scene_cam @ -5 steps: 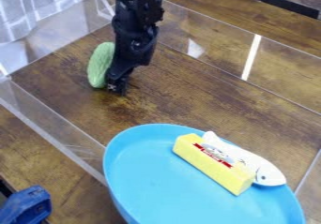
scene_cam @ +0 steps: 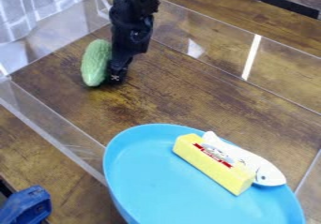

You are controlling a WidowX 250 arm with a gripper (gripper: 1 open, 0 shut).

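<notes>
A green oblong object (scene_cam: 96, 62), ribbed like a cucumber or cabbage, lies at the back left of the wooden tray floor. My dark gripper (scene_cam: 115, 70) reaches down from the top and sits right beside it, on its right side; whether they touch is unclear, and the fingertips are hard to make out. In the foreground a blue plate (scene_cam: 163, 195) holds a yellow box (scene_cam: 213, 164) and a white object (scene_cam: 257, 165) lying alongside it.
Clear plastic walls (scene_cam: 51, 125) border the wooden floor. A blue item (scene_cam: 25, 206) sits at the lower left corner. The middle and right of the floor are bare.
The gripper has shifted slightly left, and the green object shows more fully beside it, a little further left.
</notes>
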